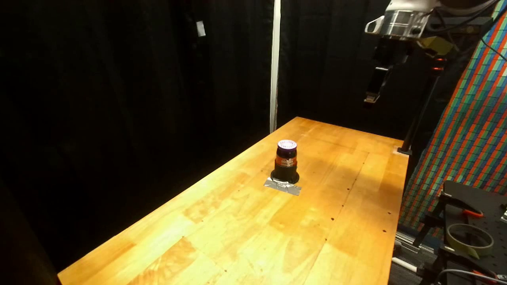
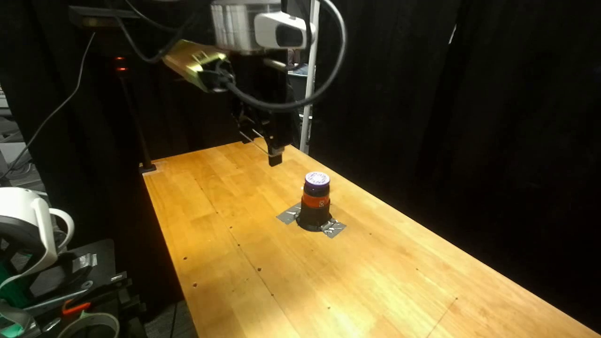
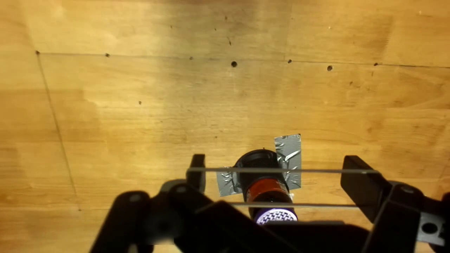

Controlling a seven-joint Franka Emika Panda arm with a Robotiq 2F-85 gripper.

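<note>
A dark jar (image 1: 286, 157) with an orange-red label and a white-and-purple patterned lid (image 2: 317, 178) stands upright in a black holder (image 2: 313, 218). Silver tape (image 3: 290, 155) fixes that holder to the wooden table (image 1: 328, 209). High above the table and apart from the jar hangs my gripper, open, its two black fingers (image 3: 363, 184) spread wide with nothing held. From the wrist camera the jar (image 3: 268, 189) appears in the gap between the fingers, well below them; part of its lid edge is hidden by the gripper body.
Apart from the jar and its holder the tabletop is bare, with small holes along a seam. A black side cart (image 1: 480, 194) with a tape roll (image 1: 470, 239) stands beside the table. A thin dark post (image 1: 420, 114) rises at the table's far corner, and black curtains hang behind.
</note>
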